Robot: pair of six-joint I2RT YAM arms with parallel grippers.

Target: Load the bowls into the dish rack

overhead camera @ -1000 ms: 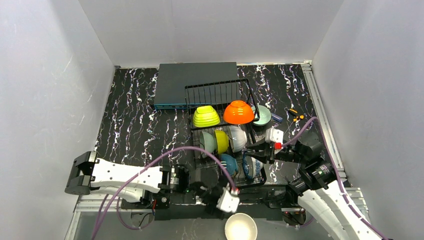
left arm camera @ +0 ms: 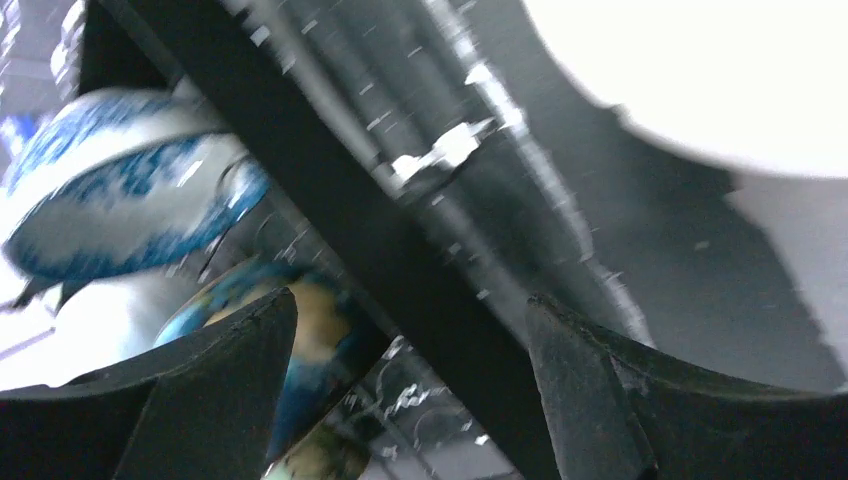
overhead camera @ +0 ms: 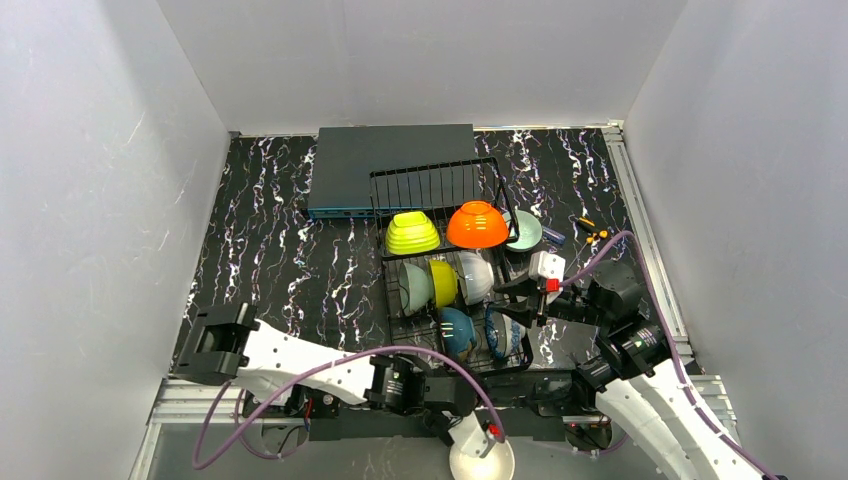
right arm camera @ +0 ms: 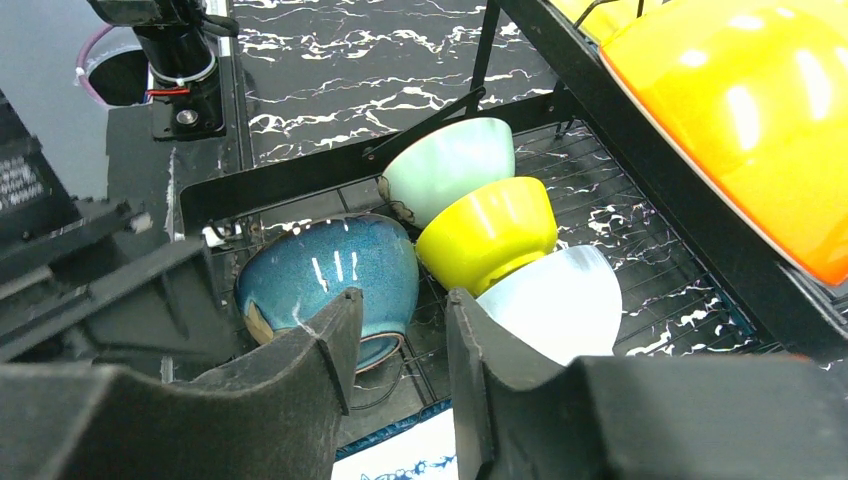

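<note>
A cream-white bowl (overhead camera: pixel 490 466) rests on the grey surface at the front edge, partly covered by my left arm. My left gripper is open and empty, close to that bowl; its fingertips cannot be made out from above. Part of the dish rack (overhead camera: pixel 440 168) shows between its fingers. The rack's lower level holds a blue bowl (overhead camera: pixel 458 333), a blue-and-white bowl (overhead camera: pixel 510 335), a pale green bowl (overhead camera: pixel 414 288), a yellow bowl (overhead camera: pixel 443 284) and a white bowl (overhead camera: pixel 475 277). Above the blue-and-white bowl, my right gripper stands part open and empty.
Lime (overhead camera: pixel 412 233) and orange (overhead camera: pixel 478 226) bowls sit upside down on the upper tier. Right of it is a pale green dish (overhead camera: pixel 527 232), with an orange-handled tool (overhead camera: pixel 592 230) beyond. Behind lies a dark flat box (overhead camera: pixel 390 160). Left of the rack, the marbled surface is clear.
My left arm has swung right and toward the front, from beside the cream-white bowl to over part of it. The right arm and the racked bowls have barely moved.
</note>
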